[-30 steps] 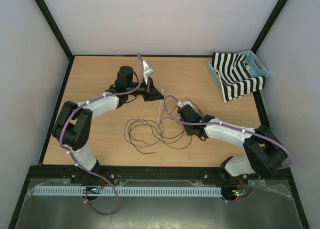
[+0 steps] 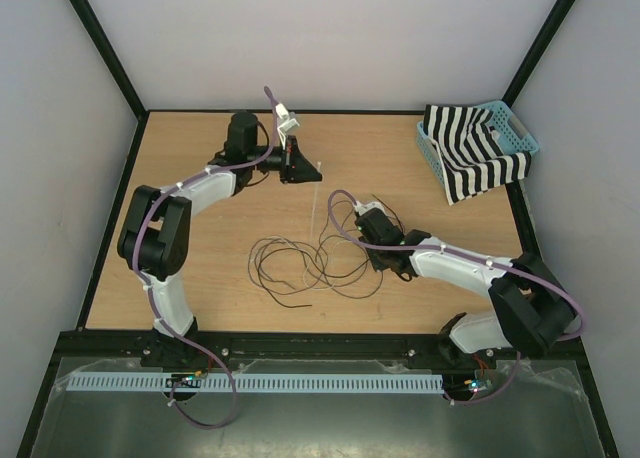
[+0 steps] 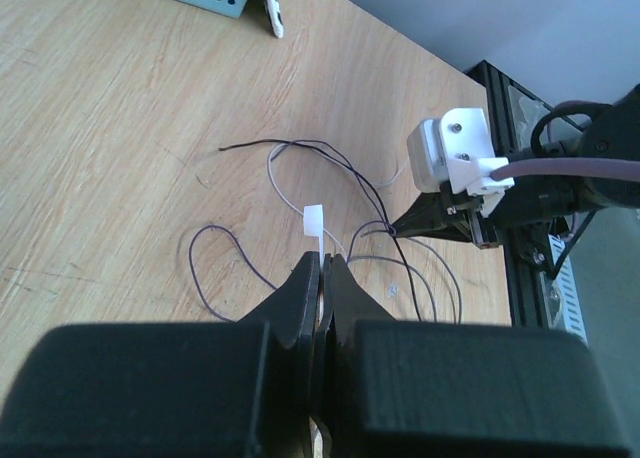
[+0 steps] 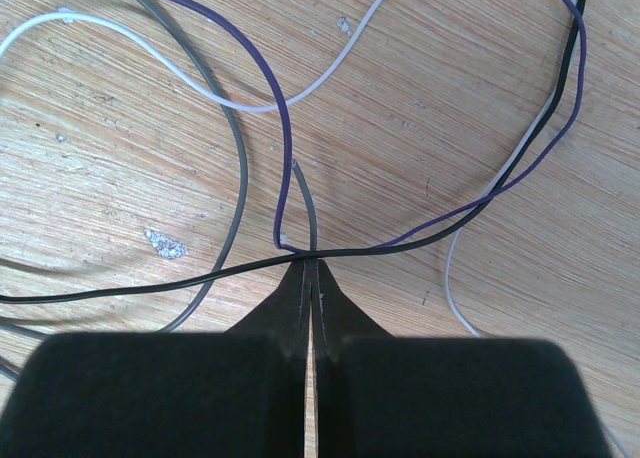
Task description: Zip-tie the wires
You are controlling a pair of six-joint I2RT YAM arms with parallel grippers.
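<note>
A thin white zip tie point(image 2: 315, 206) is pinched in my left gripper point(image 2: 319, 176), which is shut above the table behind the wire loops; the tie's square head point(image 3: 313, 220) pokes out past the fingertips in the left wrist view. Black, grey, purple and whitish wires point(image 2: 268, 268) lie in loose loops at the front middle of the table. Low at the right side of these loops, my right gripper is shut where the black wire point(image 4: 412, 244), a purple wire and a grey one meet at its tips. No tie shows around the wires.
A light blue basket point(image 2: 429, 150) with a striped black and white cloth point(image 2: 466, 158) stands at the back right. Bare tabletop point(image 2: 360, 143) lies between the left gripper and the basket. The right forearm point(image 2: 460, 263) covers the table right of the wires.
My left gripper with the tie went back and left, away from the wires. The right arm and the wires stayed still.
</note>
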